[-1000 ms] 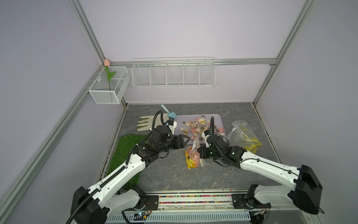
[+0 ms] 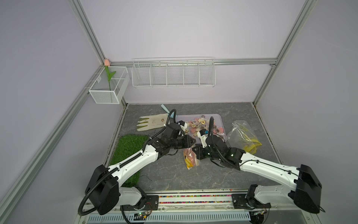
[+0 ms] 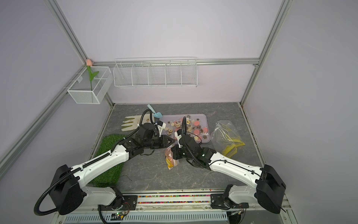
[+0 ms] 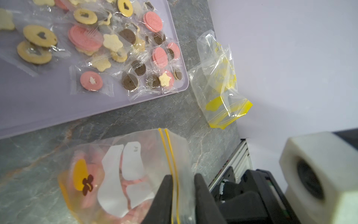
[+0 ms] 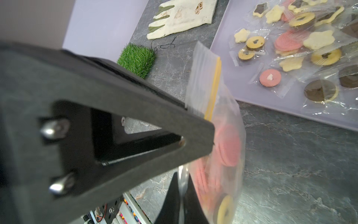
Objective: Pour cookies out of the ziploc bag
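A clear ziploc bag (image 2: 190, 160) of wrapped cookies hangs in front of the tray. My right gripper is shut on the thin plastic at the bag's edge. At the bag's yellow zip strip (image 4: 169, 149), my left gripper has its fingers apart, one on each side of the mouth edge. Pink and yellow cookies show through the bag (image 5: 227, 145) in the right wrist view. One large black finger of the left gripper covers part of the bag there. Loose wrapped cookies lie on the lilac tray (image 4: 56, 112) behind.
An empty-looking clear bag with yellow edges (image 2: 244, 136) lies right of the tray. A glove (image 2: 151, 122), a blue scoop (image 3: 158, 114) and green turf (image 2: 128, 149) are on the left. The grey counter (image 2: 220, 179) in front is clear.
My left gripper has moved right to the bag's mouth, close to the right gripper. The right gripper and the bag have shifted slightly left.
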